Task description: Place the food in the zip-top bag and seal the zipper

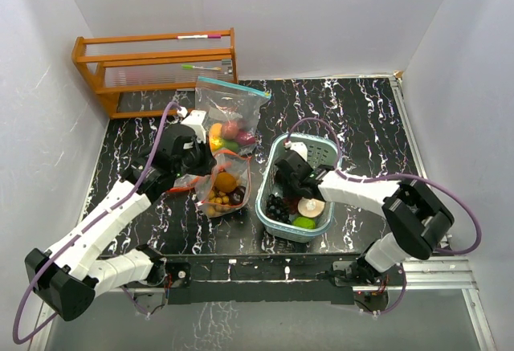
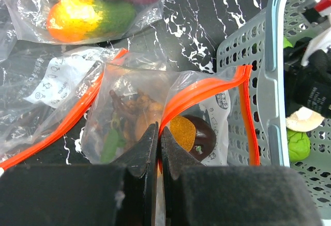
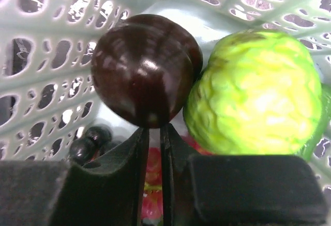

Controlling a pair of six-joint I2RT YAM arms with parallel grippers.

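Note:
A clear zip-top bag with an orange zipper (image 2: 199, 92) stands with its mouth spread, in front of my left gripper. That gripper is shut on the bag's orange rim. Inside the bag are a dark round fruit (image 2: 200, 135), a brownish-orange one (image 1: 225, 182) and several small yellow ones. My right gripper is down in the pale green basket (image 1: 321, 152), its fingers parted by a narrow gap. Just beyond its tips sits a dark purple-brown fruit (image 3: 145, 71), beside a bright green cabbage-like piece (image 3: 253, 94). Red berries (image 3: 151, 184) lie under the fingers.
A second bag with a blue zipper (image 1: 234, 86) holds mixed fruit (image 1: 231, 132) behind the open bag. Another orange-zip bag (image 2: 57, 86) lies flat at the left. A wooden rack (image 1: 152, 58) stands at the back left. The table right of the basket is clear.

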